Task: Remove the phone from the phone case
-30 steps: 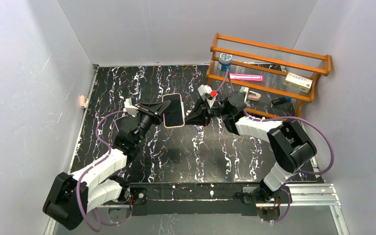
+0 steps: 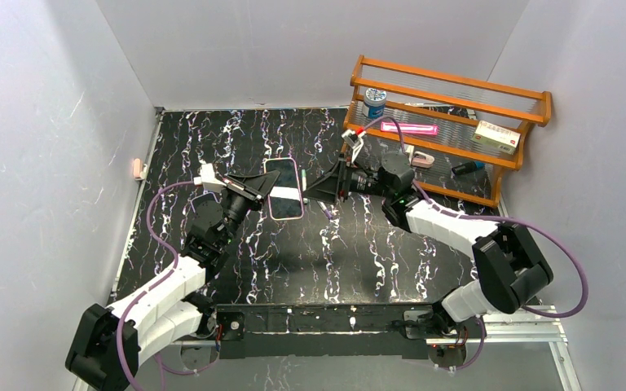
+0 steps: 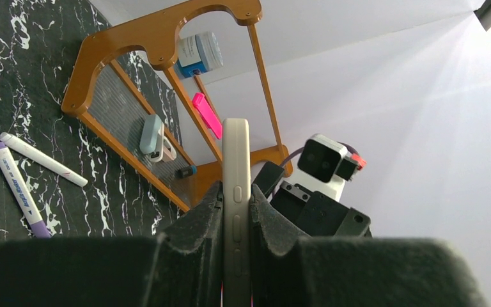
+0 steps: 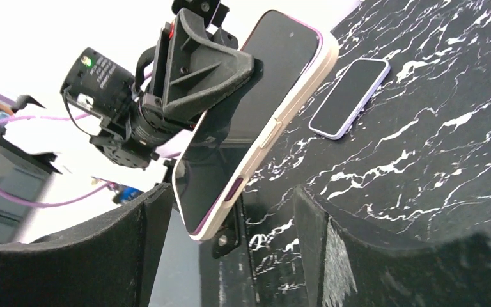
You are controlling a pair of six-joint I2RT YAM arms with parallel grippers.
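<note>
The phone in its case (image 2: 285, 207) is held up off the table by my left gripper (image 2: 265, 186), which grips its left side in the top view. In the right wrist view the phone (image 4: 268, 83) is tilted, screen showing, with a pale case edge. In the left wrist view its pale side (image 3: 236, 160) stands between my left fingers. My right gripper is open just to the right of the phone, its fingers near the lower end in its wrist view, nothing gripped.
A second phone (image 4: 348, 96) lies on the marble table. Markers (image 3: 19, 185) lie beside it on the table. A wooden rack (image 2: 448, 81) with jars and boxes fills the back right. The table's front middle is clear.
The phone has shifted slightly left and down in the top view since a second ago. My right arm moved back rightward, and its gripper has shifted, remaining beside the phone.
</note>
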